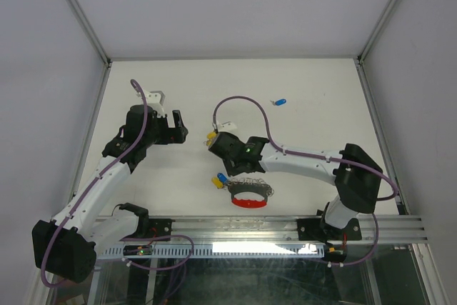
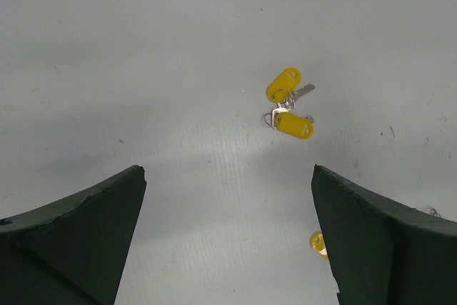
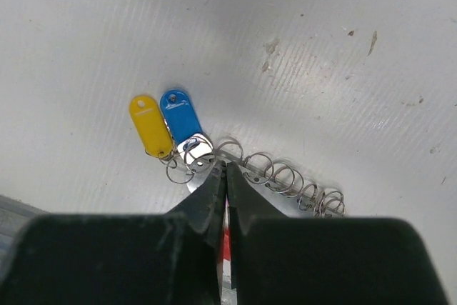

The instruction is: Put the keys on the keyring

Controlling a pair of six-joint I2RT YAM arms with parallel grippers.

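My right gripper is shut, hovering over the near cluster, with nothing clearly between its fingers. Below it lie a yellow tag [image 3: 151,125] and a blue tag [image 3: 179,113] with keys, beside metal rings [image 3: 285,178] along a metal strip on a red-edged holder [image 1: 248,202]. My left gripper stands open and empty at the upper left of the table. In the left wrist view, two yellow-tagged keys [image 2: 294,124] lie on the bare table between and beyond its fingers.
A lone blue-tagged key [image 1: 280,101] lies toward the back right. The white table [image 1: 321,83] is mostly clear at the back and left. An aluminium rail [image 1: 207,226] runs along the front edge.
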